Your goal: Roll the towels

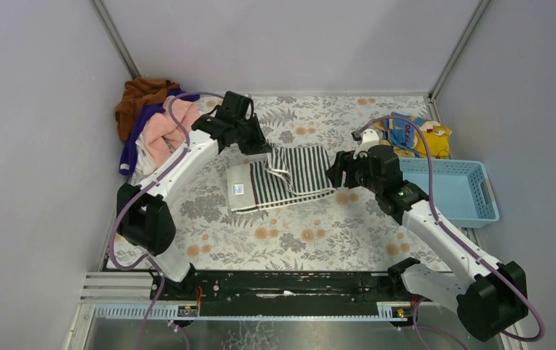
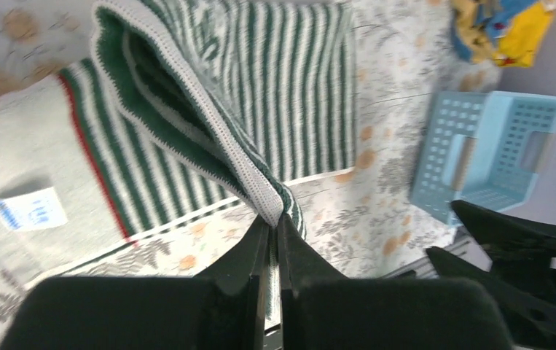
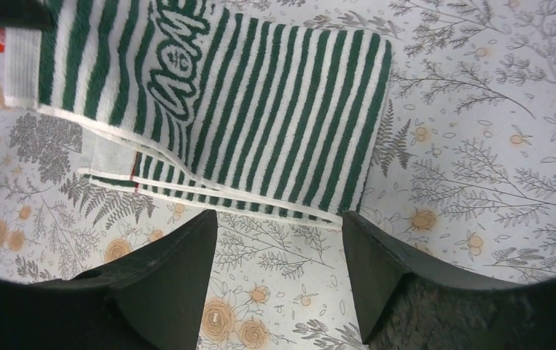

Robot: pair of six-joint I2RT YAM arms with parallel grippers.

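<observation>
On the table lies a green-and-white striped towel (image 1: 308, 169), its plain grey end with a white label (image 2: 30, 210) toward the left. The right part of the towel is folded back over the stripes, and its edge rises to my left gripper. That gripper is shut on the lifted edge, which passes between its fingertips. Seen from the right wrist, the folded layer (image 3: 289, 109) lies flat at the towel's right end and lifts toward the upper left. My right gripper is open just in front of that end, nothing between its fingers.
A pile of brown, purple and pink cloths (image 1: 162, 127) sits at the back left. At the right is an empty light-blue basket (image 1: 453, 191), with blue and yellow cloths (image 1: 419, 137) behind it. The table's front (image 1: 296, 244) is clear.
</observation>
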